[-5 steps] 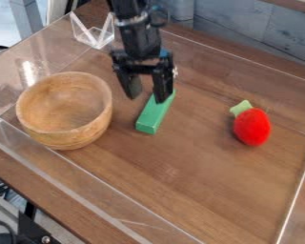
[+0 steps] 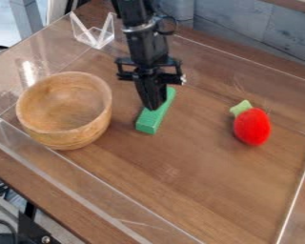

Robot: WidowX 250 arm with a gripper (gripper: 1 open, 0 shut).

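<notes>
My black gripper (image 2: 152, 95) hangs over the upper end of a green bar (image 2: 155, 117) lying on the wooden table (image 2: 206, 181). It is shut, and nothing shows held in it; its tip partly hides the bar's far end. A wooden bowl (image 2: 66, 110) sits just to the left. On the right lie a red oval object (image 2: 252, 127) and a small light-green piece (image 2: 240, 108) behind it.
A clear angular stand (image 2: 94, 29) is at the back left. The grey back wall (image 2: 244, 43) bounds the table. The front and middle right of the table are free.
The gripper has come together from a wider spread a second ago and shifted slightly over the bar. The bar, bowl and red object stay where they were.
</notes>
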